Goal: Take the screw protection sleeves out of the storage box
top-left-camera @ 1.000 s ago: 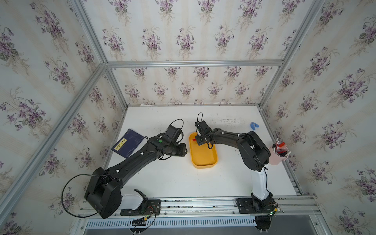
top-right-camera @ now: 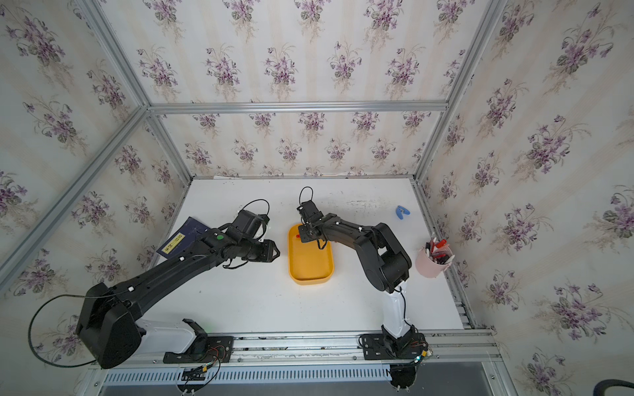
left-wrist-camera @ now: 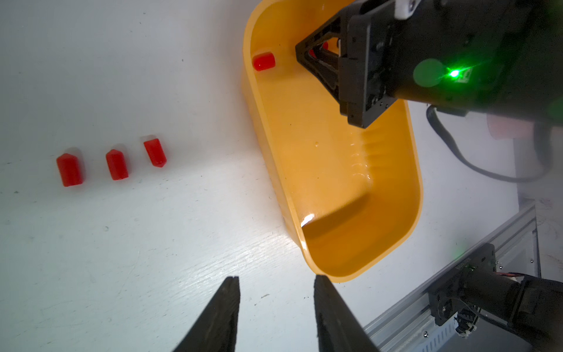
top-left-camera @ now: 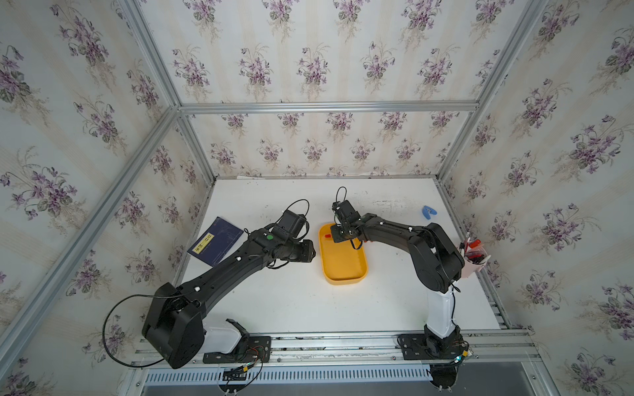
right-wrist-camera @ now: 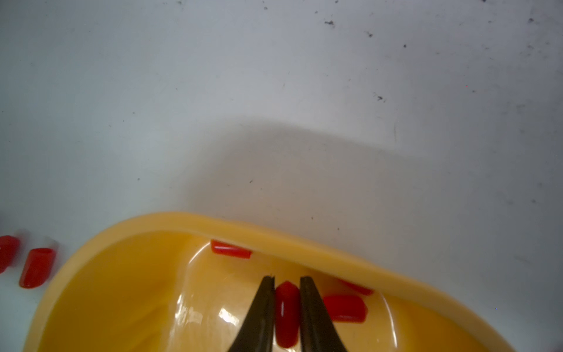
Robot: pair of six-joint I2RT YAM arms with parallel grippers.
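The yellow storage box [top-left-camera: 345, 264] stands mid-table. My right gripper is at its far end, its narrow fingers touching both sides of a red sleeve [right-wrist-camera: 287, 316]. Other red sleeves lie in the box by its far wall: one sleeve [right-wrist-camera: 230, 249], and another [right-wrist-camera: 344, 308] partly behind the right finger. In the left wrist view a sleeve [left-wrist-camera: 264, 61] rests in the box corner. Three sleeves lie on the table left of the box: one [left-wrist-camera: 70, 170], a second [left-wrist-camera: 117, 165], a third [left-wrist-camera: 155, 152]. My left gripper hangs left of the box, open and empty.
A dark blue case [top-left-camera: 216, 241] lies at the table's left. A pink cup [top-right-camera: 434, 258] of tools stands at the right edge, and a small blue object [top-right-camera: 402, 212] lies at the back right. Bare table shows in front of the box.
Since then my right arm has shifted slightly to the right. The left arm has hardly moved.
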